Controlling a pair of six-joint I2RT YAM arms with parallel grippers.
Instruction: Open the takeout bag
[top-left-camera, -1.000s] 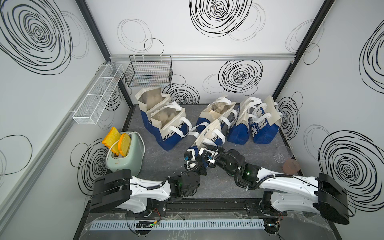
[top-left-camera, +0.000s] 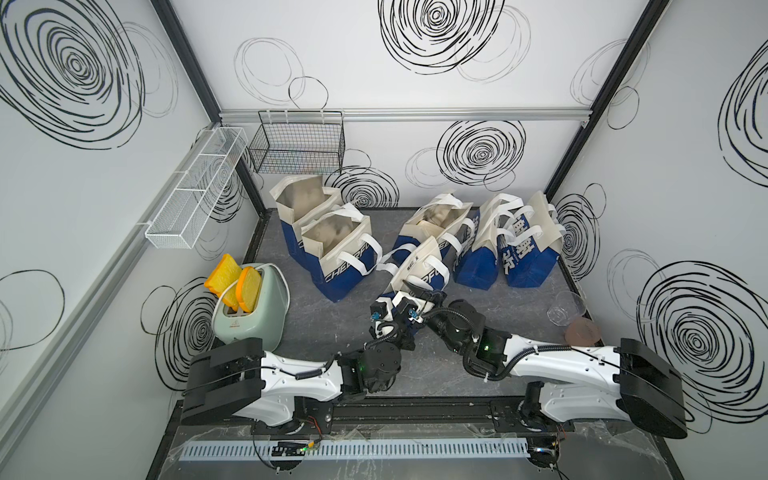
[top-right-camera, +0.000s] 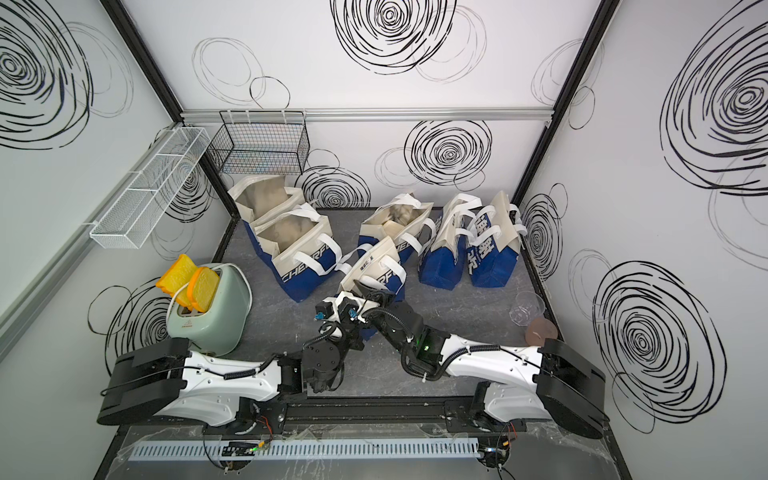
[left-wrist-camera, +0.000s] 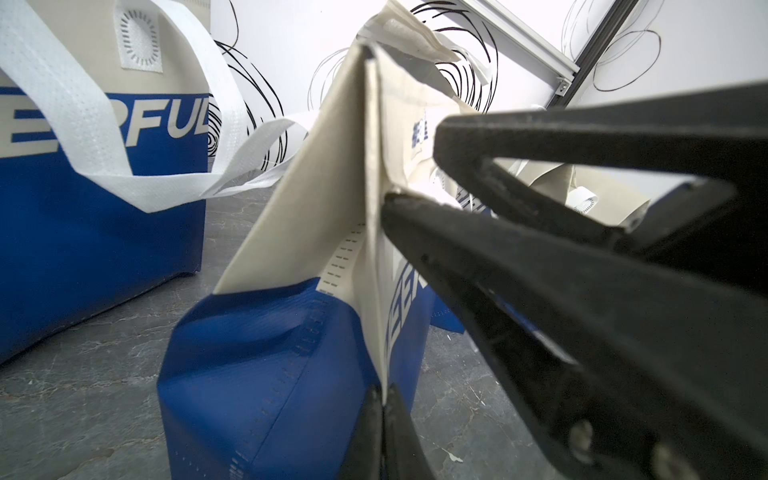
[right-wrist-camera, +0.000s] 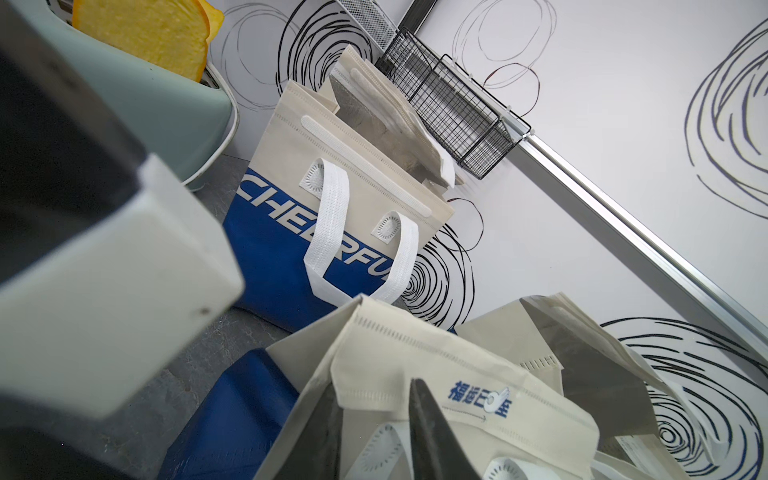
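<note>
The takeout bag (left-wrist-camera: 272, 400), blue below and cream above, stands at the table's middle with its mouth pressed nearly flat. In the left wrist view my left gripper is shut at the bag's near side, and a thin cream edge runs down between its fingertips. My right gripper is part open, its two fingers apart over the cream front panel near the upper corner and a handle root. Seen from the left wrist, the right gripper's lower finger (left-wrist-camera: 432, 228) lies against or just before the bag's edge; contact is unclear.
Open bags (top-left-camera: 344, 268) stand left, another (top-left-camera: 440, 216) behind, and two narrow-mouthed bags (top-left-camera: 532, 260) right. A pale green toaster (top-left-camera: 268, 316) with two yellow slices of toast sits far left. A clear cup (top-left-camera: 565, 308) is at right. The front table strip is partly free.
My right gripper has moved slightly left, closer to the bag and the left gripper. The left arm has hardly moved, and the bags stay in place.
</note>
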